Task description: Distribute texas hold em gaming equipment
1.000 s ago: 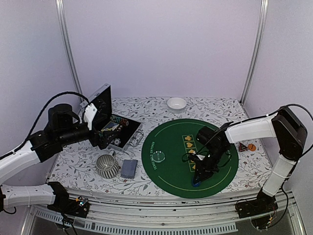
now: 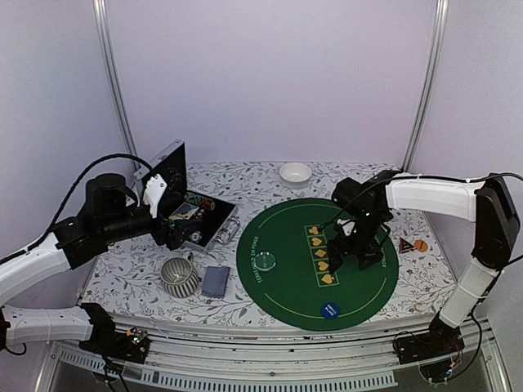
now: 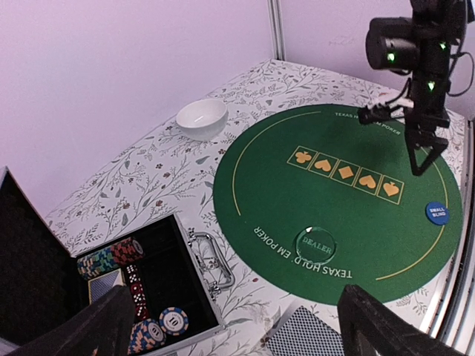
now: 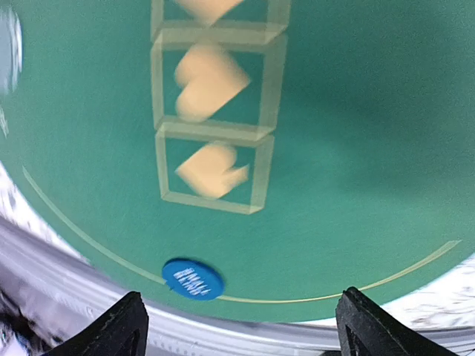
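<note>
A blue SMALL BLIND button (image 2: 330, 310) lies flat on the green poker mat (image 2: 286, 294), near its front edge. A clear DEALER disc (image 3: 316, 245) lies on the mat's left side. My right gripper (image 2: 354, 253) hangs open over the mat's right half; its wrist view, somewhat blurred, shows the button below between the open fingers. My left gripper (image 2: 172, 233) stands open at the chip case (image 2: 221, 208), which holds chips (image 3: 111, 258) and cards (image 3: 105, 285), with nothing seen between its fingers.
A striped pot (image 2: 179, 278) and a grey cloth-like item (image 2: 215, 281) sit at the front left. A white bowl (image 2: 295, 173) stands at the back. Small orange and dark pieces (image 2: 420, 245) lie right of the mat.
My right gripper has risen and moved back from the blue button, which now shows uncovered on the mat. The left arm is nearly still.
</note>
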